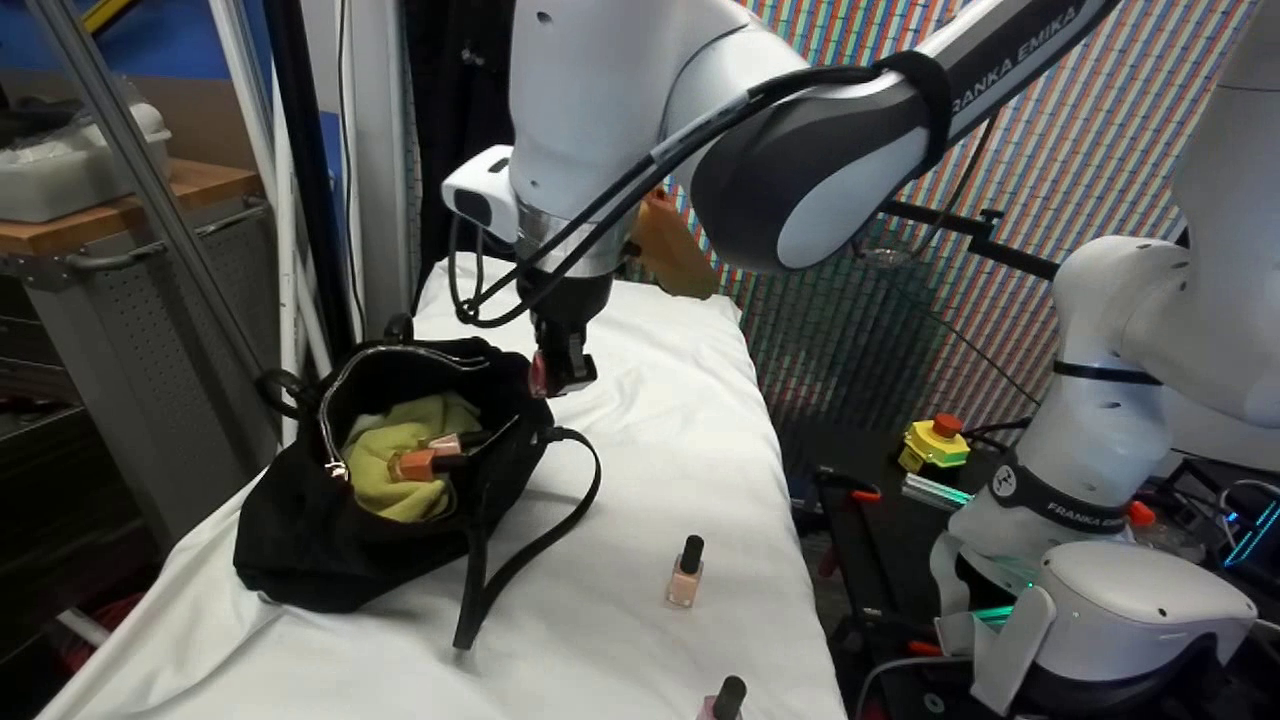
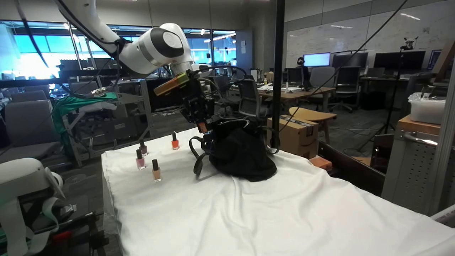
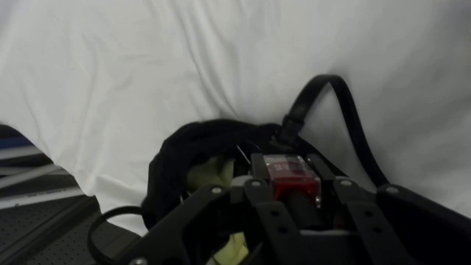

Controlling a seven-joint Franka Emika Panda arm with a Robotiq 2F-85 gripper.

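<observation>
My gripper (image 1: 561,372) is shut on a red nail polish bottle (image 3: 294,179), whose glass shows between the fingers in the wrist view. It hangs just above the right rim of an open black bag (image 1: 314,554). Inside the bag lie a yellow-green cloth (image 1: 381,490), an orange bottle (image 1: 413,466) and a paler pink one (image 1: 445,444). On the white cloth stand a peach bottle (image 2: 156,174), a pink bottle (image 2: 140,162), a dark one (image 2: 143,149) and an orange-red one (image 2: 175,144), all upright with black caps.
The bag's strap (image 1: 549,536) loops out over the white-covered table (image 1: 654,474) on its right side. A second robot arm (image 1: 1098,408) stands beyond the table's right edge. Much of the tabletop is bare, with wrinkled cloth.
</observation>
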